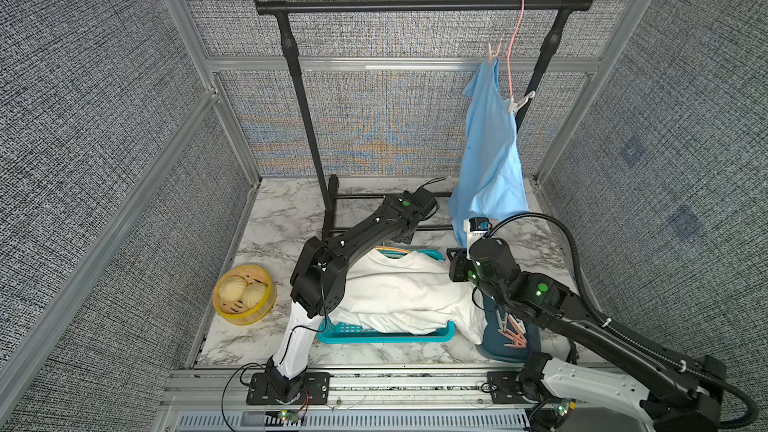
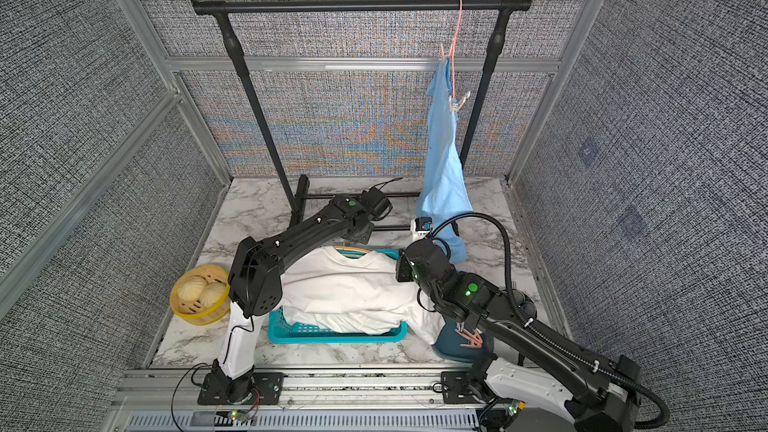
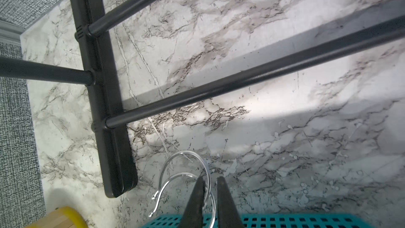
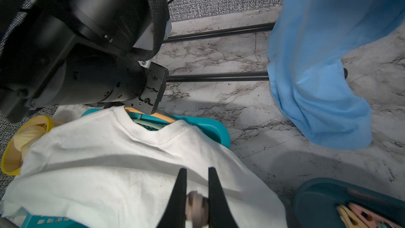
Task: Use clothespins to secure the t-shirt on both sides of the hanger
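Observation:
A white t-shirt (image 1: 400, 296) lies over the teal basket (image 1: 384, 336). My left gripper is shut above the basket's back edge; silver wire hooks (image 3: 181, 152) curve beside its fingertips, whether held I cannot tell. My right gripper is over the shirt, shut on a small pale pinkish thing, probably a clothespin (image 4: 197, 206). More clothespins (image 4: 362, 215) lie in the dark teal tray (image 4: 316, 185) at right. A blue cloth (image 1: 488, 152) hangs from a pink hanger (image 1: 520, 20) on the rack, with clothespins (image 1: 521, 102) at its top.
The black rack (image 1: 416, 5) stands behind both arms, its bottom bars across the marble table (image 1: 280, 216). A yellow steamer with buns (image 1: 240, 308) sits at the left. The hanging cloth is close to the right arm.

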